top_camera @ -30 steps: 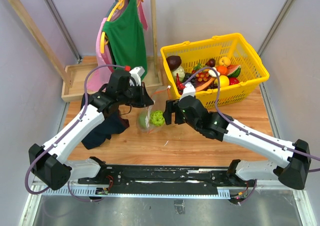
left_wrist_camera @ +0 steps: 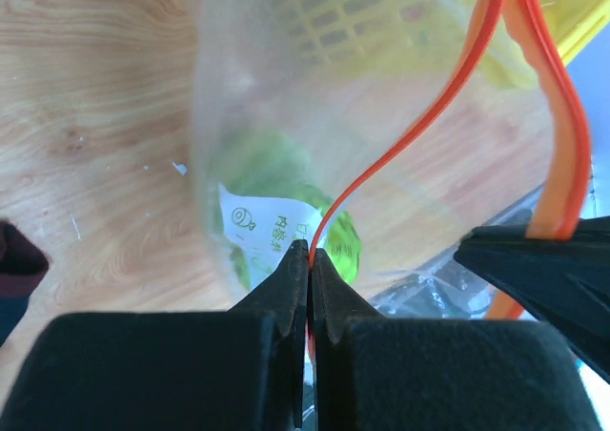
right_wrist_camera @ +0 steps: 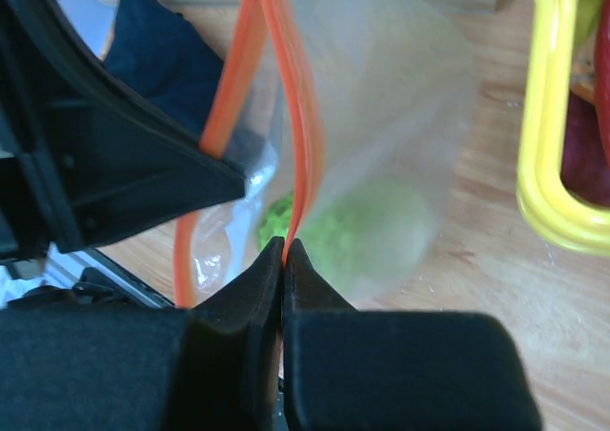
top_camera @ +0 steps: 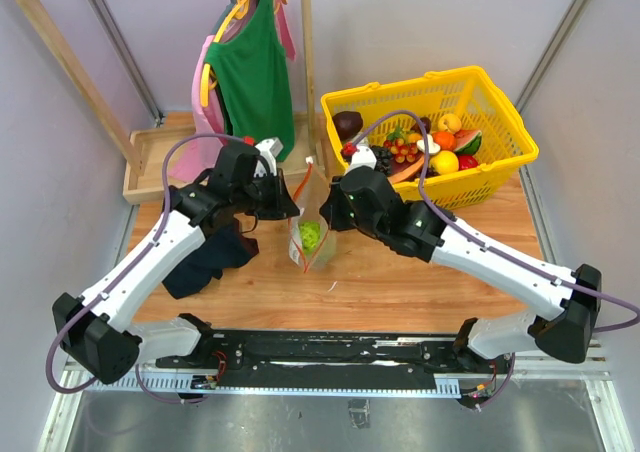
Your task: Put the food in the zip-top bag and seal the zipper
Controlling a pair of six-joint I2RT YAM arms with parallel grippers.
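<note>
The clear zip top bag (top_camera: 310, 217) stands on the table between the grippers, holding green food (top_camera: 309, 236), also seen through the plastic in both wrist views. My left gripper is shut on one orange zipper edge of the bag, the thin strip running between its fingertips. My right gripper is shut on the other edge, its orange strip likewise passing into the fingertips. The bag's mouth is pulled up between them, and each gripper shows at the side of the other's wrist view.
A yellow basket (top_camera: 480, 182) of assorted food sits at the back right. A wooden rack (top_camera: 135, 177) with hanging clothes stands at back left, dark cloth (top_camera: 200, 272) below it. Bare table (top_camera: 400, 302) lies toward the front right.
My right gripper has moved up and left to the bag and shut on its edge. The bag's opening now stands more upright and narrower. The left gripper has shifted slightly.
</note>
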